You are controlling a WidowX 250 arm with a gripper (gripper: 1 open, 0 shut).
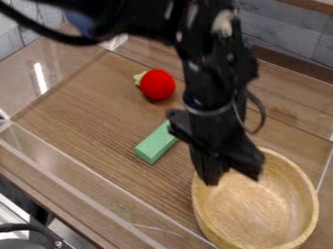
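Observation:
The black robot arm reaches down from the top of the view, its gripper point(219, 173) low over the left part of a round tan bowl point(268, 219). Whether its fingers are open or shut is hard to tell. A green block point(155, 149) lies on the wooden table just left of the gripper, partly hidden by it. A red tomato-like object point(158, 86) with a green top sits farther back, left of the arm.
The wooden table point(72, 126) is clear at the left and middle left. A raised wooden edge runs along the back right. Black cables lie at the lower left corner.

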